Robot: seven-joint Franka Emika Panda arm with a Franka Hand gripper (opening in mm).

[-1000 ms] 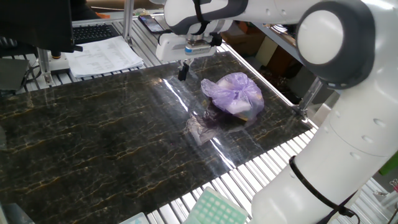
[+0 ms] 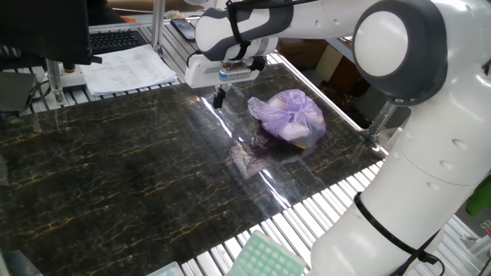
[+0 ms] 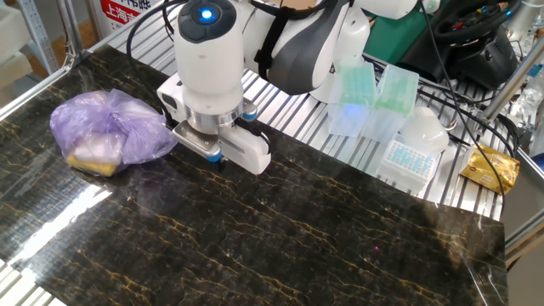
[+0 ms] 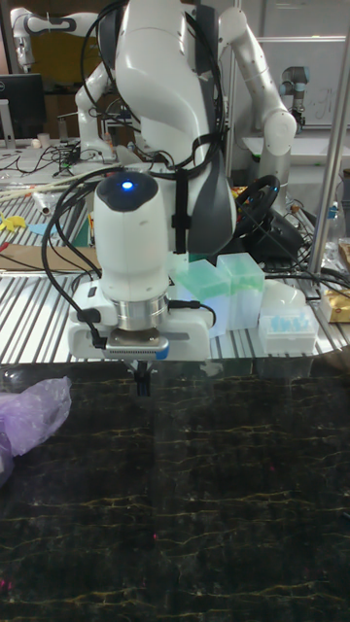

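A crumpled, see-through purple plastic bag [image 2: 289, 116] rests on the dark marbled tabletop [image 2: 115, 184]; in the second view something pale and yellow [image 3: 95, 166] shows through its lower side. My gripper [image 2: 219, 98] points down above the table, apart from the bag. In the third view my gripper [image 4: 142, 380] has its dark fingers close together under the middle of the hand, and nothing shows between them. The bag [image 4: 31, 413] is cut off by the left edge there.
Papers [image 2: 129, 70] and a phone [image 2: 184, 29] lie beyond the tabletop. Translucent boxes with green and blue contents [image 3: 410, 161] and a gold packet [image 3: 491, 168] sit on the slatted metal surface near the arm. Much of the dark tabletop is clear.
In exterior view 1 my gripper has shifted a little left and slightly lower, away from the purple bag. The bag has not moved.
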